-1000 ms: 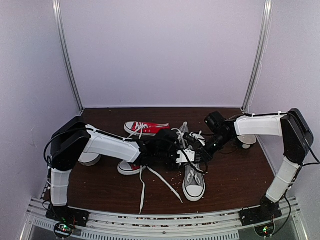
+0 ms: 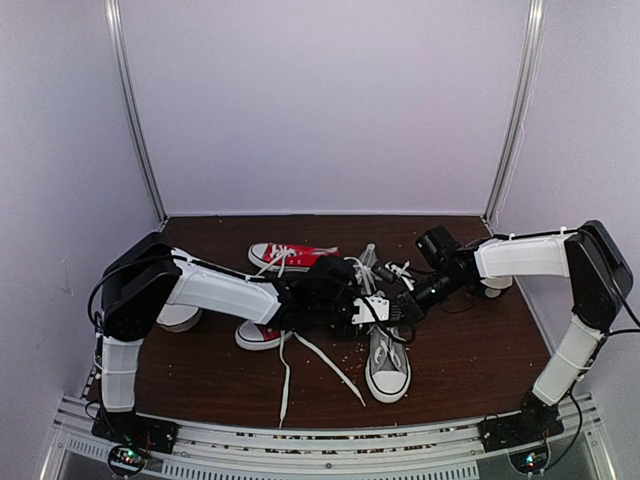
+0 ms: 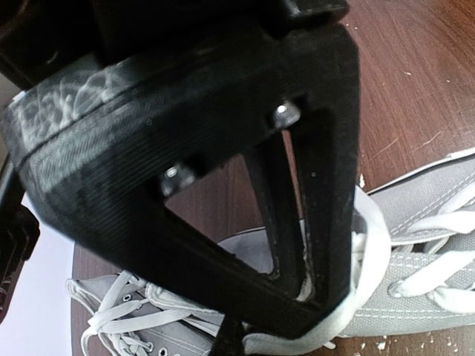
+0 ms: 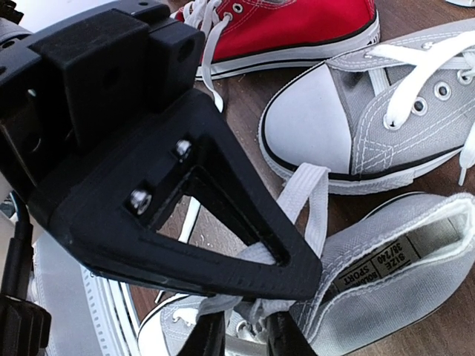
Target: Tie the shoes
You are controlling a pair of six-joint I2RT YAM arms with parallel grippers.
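The front grey shoe (image 2: pixel 388 372) points toward the front edge; another grey shoe (image 4: pixel 304 126) lies behind it. Both arms meet over their laces. In the left wrist view my left gripper is shut, a white lace (image 3: pixel 371 237) looped round its fingers; whether it is pinched cannot be told. My right gripper is over the front shoe's opening, with white lace (image 4: pixel 312 185) around and between its fingers; how far it is open is unclear.
Two red shoes, one at the back (image 2: pixel 295 255) and one at the left (image 2: pixel 257 338), have long loose laces. Round white objects (image 2: pixel 180 320) stand at either side. The front right table is clear.
My right arm has shifted slightly rightward over the last second. My left arm looks unmoved.
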